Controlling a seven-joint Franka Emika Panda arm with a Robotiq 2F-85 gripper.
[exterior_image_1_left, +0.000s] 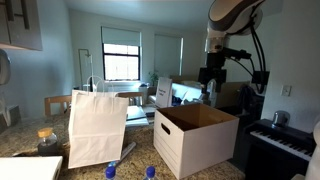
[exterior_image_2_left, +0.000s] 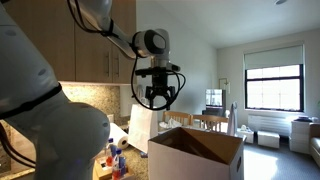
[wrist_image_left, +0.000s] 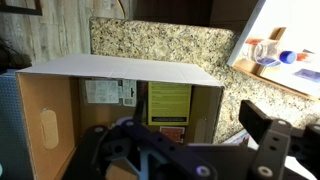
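A white cardboard box (exterior_image_1_left: 192, 148) with a brown inside stands open-topped on the speckled counter. My gripper (exterior_image_1_left: 208, 76) hangs above it, pointing down, with clear air between them. In the wrist view the gripper looks open, its dark fingers spread apart with nothing visibly held. Below it, inside the box, lie a yellow printed item (wrist_image_left: 170, 104) and a white printed sheet (wrist_image_left: 110, 91). The lower part of the box inside is hidden behind the gripper.
A white paper bag (exterior_image_1_left: 97, 130) stands left of the box. Blue-capped bottles (wrist_image_left: 265, 50) are near the counter edge. A dark jar (exterior_image_1_left: 47, 143) sits farther left. The keyboard (exterior_image_1_left: 280, 140) is at the right.
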